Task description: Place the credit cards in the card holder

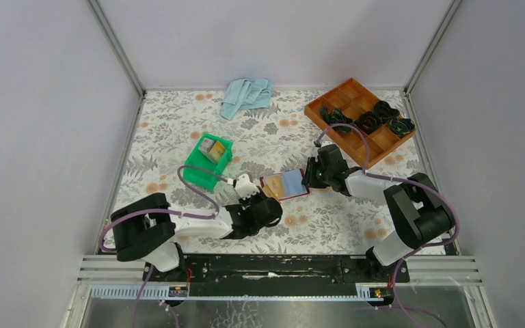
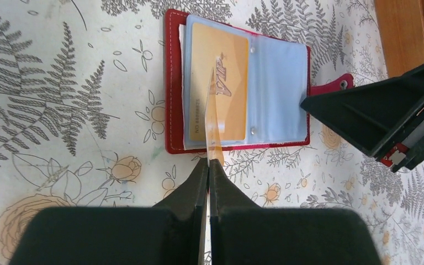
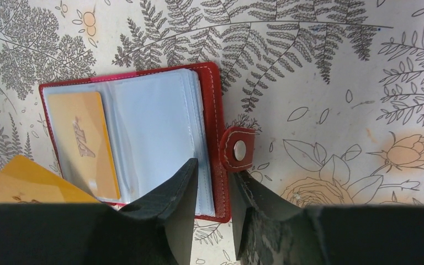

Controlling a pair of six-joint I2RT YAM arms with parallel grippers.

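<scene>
The red card holder (image 1: 292, 184) lies open on the table, a yellow card (image 2: 226, 99) in its left side and pale blue sleeves (image 3: 154, 132) on the right. My left gripper is shut on a thin yellow card (image 2: 214, 132), seen edge-on, held over the holder's near edge. My right gripper is part open at the holder's right edge, by the snap tab (image 3: 238, 149); whether it touches the tab I cannot tell.
A green bin (image 1: 195, 162) with card boxes stands left, a blue cloth (image 1: 245, 96) at the back, a wooden compartment tray (image 1: 325, 113) with dark coiled items at back right. The front table is clear.
</scene>
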